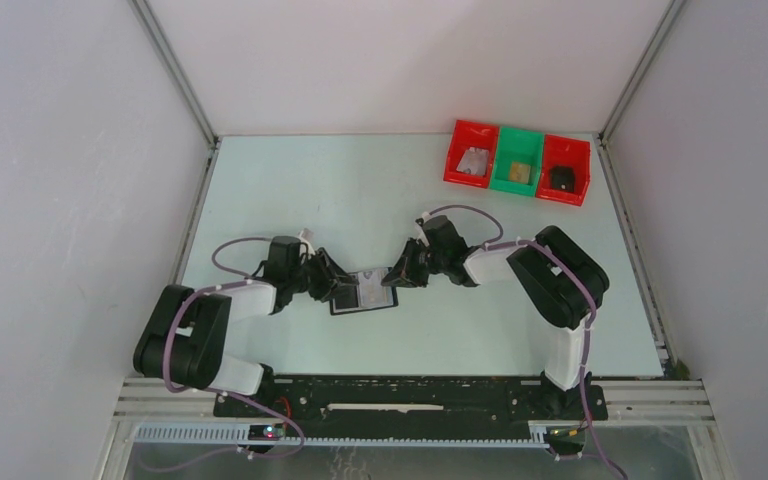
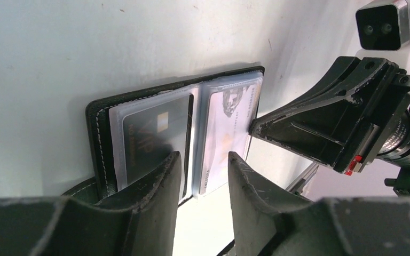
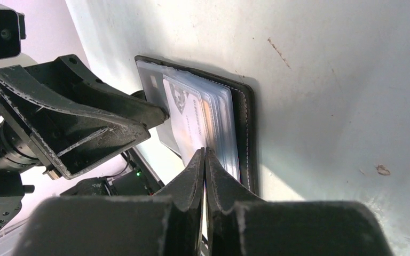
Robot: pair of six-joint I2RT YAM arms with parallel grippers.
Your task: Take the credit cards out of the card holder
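The black card holder (image 1: pixel 346 303) lies open on the table between my grippers, clear sleeves with cards inside. A dark VIP card (image 2: pixel 151 140) fills its left side; a pale card (image 2: pixel 229 127) sits under plastic on the right. My left gripper is part open over the left half, its fingers low at the sleeves. My right gripper is shut at the edge of the right-hand stack of sleeves (image 3: pixel 220 122); whether anything thin is pinched between its tips is hard to tell.
Red and green bins (image 1: pixel 517 135) stand at the back right with small items inside. The table (image 1: pixel 340 180) is clear behind and in front of the holder. Both arms occupy the sides of the holder.
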